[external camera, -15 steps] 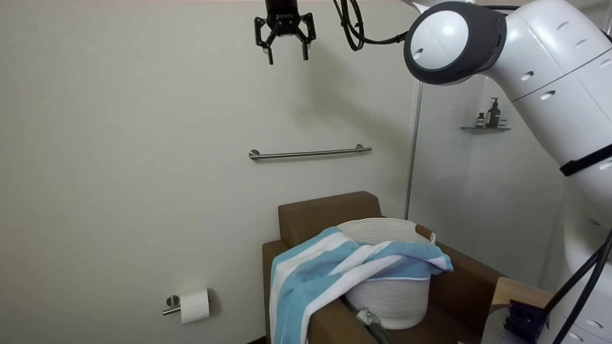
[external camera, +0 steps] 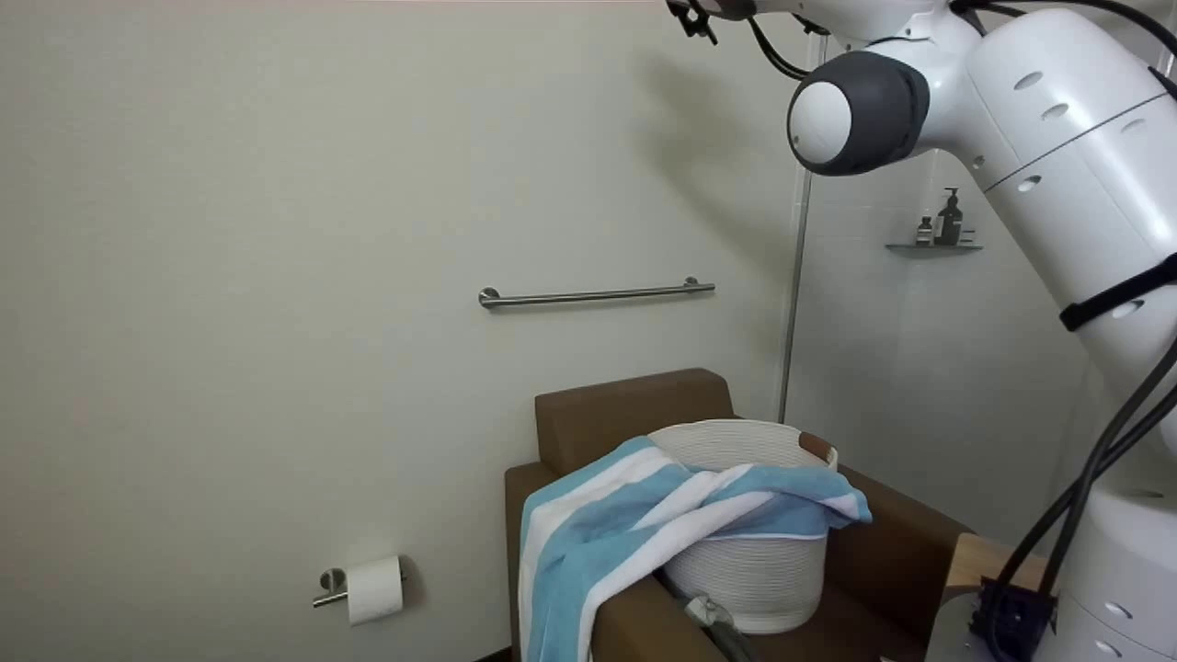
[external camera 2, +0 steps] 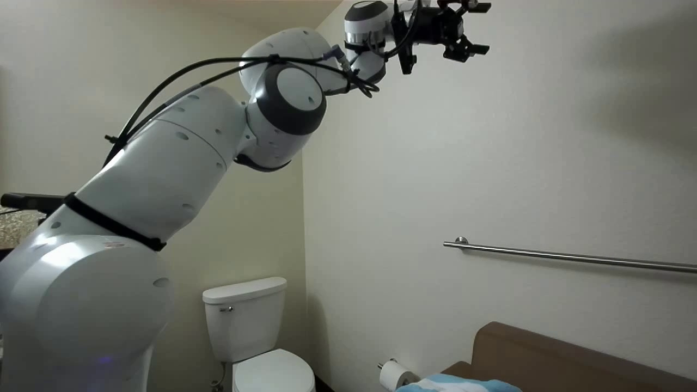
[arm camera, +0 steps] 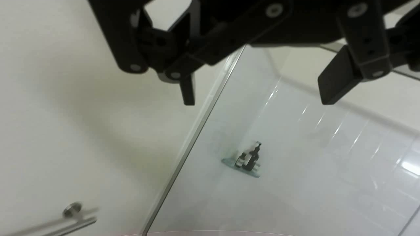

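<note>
My gripper is open and empty, its two fingers wide apart in the wrist view. In exterior view 2 the gripper (external camera 2: 484, 29) is held high near the top edge, pointing sideways, well above the chair. A blue-and-white striped towel (external camera: 629, 541) drapes over the chair's arm and across a white woven basket (external camera: 761, 579); only a strip of the towel (external camera 2: 457, 384) shows in exterior view 2. On the wall above the chair runs a bare metal towel bar (external camera: 596, 296), whose end post (arm camera: 72, 210) appears low at left in the wrist view.
The brown armchair (external camera: 634, 414) stands against the wall under the bar. A toilet paper roll (external camera: 375, 589) hangs to its left. Behind the shower's edge, a corner shelf (external camera: 933, 247) holds small bottles. A toilet (external camera 2: 245, 320) stands in the far corner. Air around the gripper looks clear.
In exterior view 1 the gripper has swung from pointing down above the bar to up and right, mostly out of the frame. The towel, basket and chair have not moved.
</note>
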